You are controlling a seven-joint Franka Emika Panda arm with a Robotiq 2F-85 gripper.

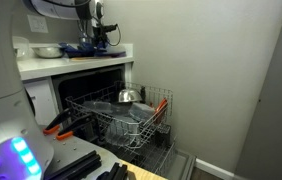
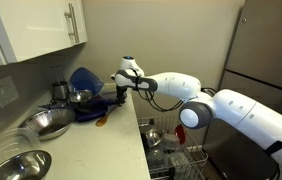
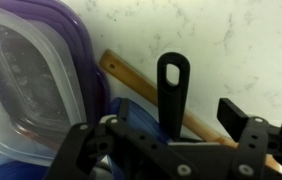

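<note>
In the wrist view, my gripper is partly open over the counter, its fingers apart. A black handle with a hole at its end [image 3: 170,98] lies in the gap, with space visible on both sides; its lower part is hidden by the gripper. Under it a wooden handle [image 3: 131,80] runs diagonally over the pale countertop. To the left sit a clear plastic container [image 3: 31,75] and a purple rim [image 3: 81,50]. In exterior view 2, the gripper [image 2: 121,94] is low over the counter's far end, beside dark blue dishes [image 2: 91,107].
A dishwasher rack [image 1: 121,120] holding dishes stands pulled out below the counter. Metal bowls [image 2: 49,122] line the wall side, under a white cabinet [image 2: 31,30]. A blue plate [image 2: 85,80] leans at the back. The counter's near part [image 2: 91,155] is clear.
</note>
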